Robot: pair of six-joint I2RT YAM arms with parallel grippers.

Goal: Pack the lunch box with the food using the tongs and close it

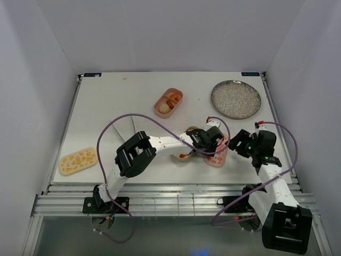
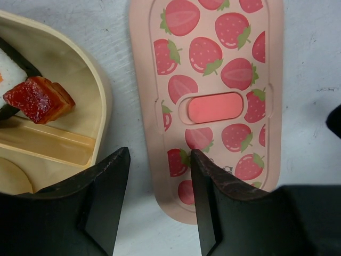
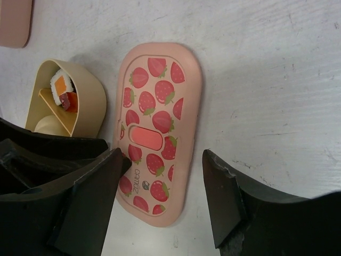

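Note:
The pink strawberry lid (image 2: 224,74) lies flat on the table beside a cream lunch box (image 3: 93,106) holding rice, meat and dividers. My left gripper hovers over the lid's near left edge, part open, one fingertip above the lid, the other over the gap by the box, nothing visible between them. In the top view it hides much of the box. My right gripper stands open to the right of the lid, above it, with nothing held.
A pink food box (image 1: 178,95) stands at the back middle, a round speckled tray (image 1: 235,98) at back right. A yellow lid (image 1: 78,162) and white folded items (image 1: 124,126) lie at left. The table's back left is clear.

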